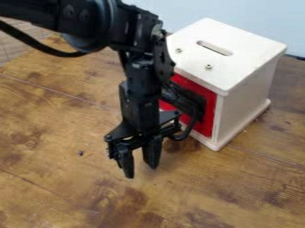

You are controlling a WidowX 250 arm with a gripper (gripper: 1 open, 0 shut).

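My black gripper [139, 158] hangs low over the wooden floor, in front of and left of a white wooden box [238, 93] with a red front panel [202, 111]. The two fingers point down and stand apart, with nothing visible between them. The arm partly hides the red panel.
The box has a slot [213, 47] and small bolts on its top. Bare wooden floor [71, 178] lies open to the left and in front. A pale wall stands behind the box.
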